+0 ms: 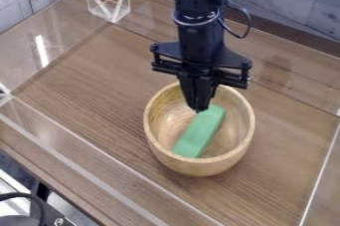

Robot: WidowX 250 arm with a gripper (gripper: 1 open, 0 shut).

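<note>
The black robot gripper points down over the back part of a cream round bowl. Inside the bowl lies a long green block, tilted diagonally toward the upper right. The fingertips sit above the block's far end, and nothing shows clearly held between them. Whether the fingers are open or shut is hard to make out.
A wooden table surrounds the bowl, with clear room to the left and right. A clear plastic stand stands at the back left. A black cable lies at the lower left corner. Grey panels line the back.
</note>
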